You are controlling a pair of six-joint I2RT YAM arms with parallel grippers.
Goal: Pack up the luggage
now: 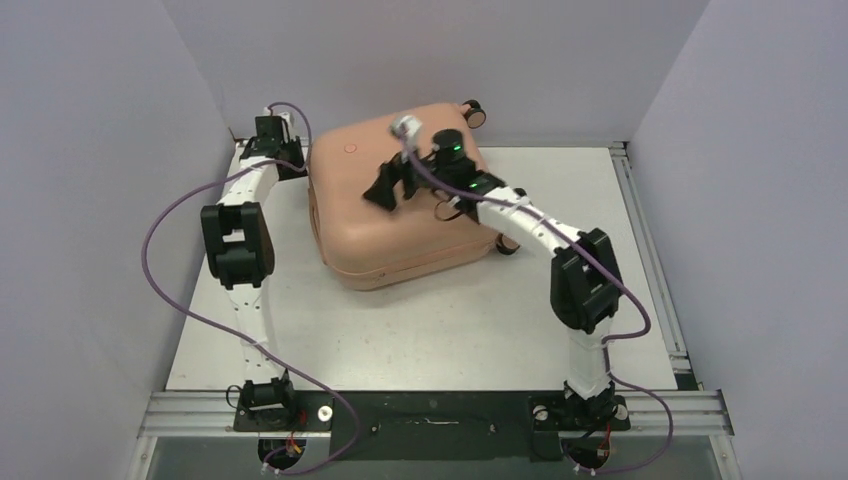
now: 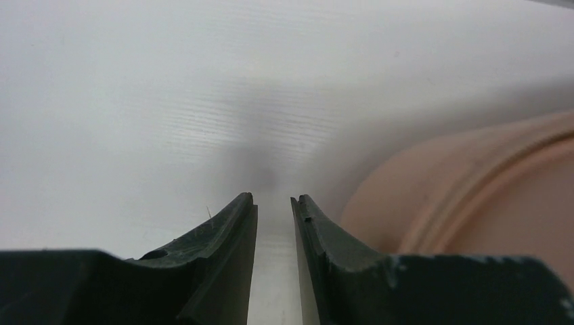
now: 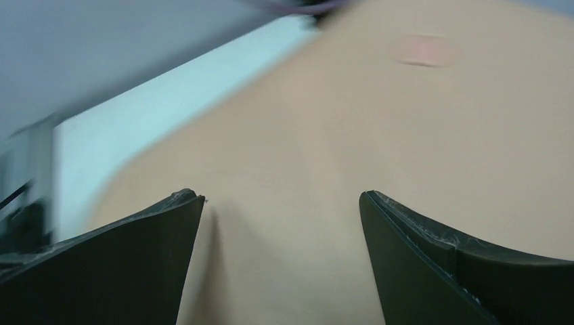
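A closed peach suitcase [image 1: 365, 230] lies on the white table, its wheels toward the right. My left gripper [image 1: 295, 170] is at the suitcase's back-left side; in the left wrist view its fingers [image 2: 223, 250] are partly apart over bare table, nothing seen between them, the peach edge [image 2: 392, 189] to their right. My right gripper [image 1: 395, 185] is blurred over the suitcase top; in the right wrist view it stands open with the peach surface [image 3: 474, 135] beyond and below its fingertips.
Grey walls border the table at back and both sides. The table's front strip [image 1: 430, 340] is clear, as is the area right of the suitcase.
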